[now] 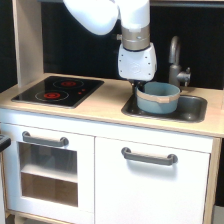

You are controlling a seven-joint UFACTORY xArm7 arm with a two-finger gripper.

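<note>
A blue-grey pot with a tan rim is in the sink at the right of the counter. It is held high, with its rim above the sink's edge. My white gripper points down at the pot's left side, its dark fingers at the edge there. The fingers seem shut on the pot's handle or rim; the small contact area is blurred.
Behind the sink stands a dark tap, close to the pot's right side. A black cooktop with red rings lies at the left, with bare wooden counter between. White cabinet doors are below.
</note>
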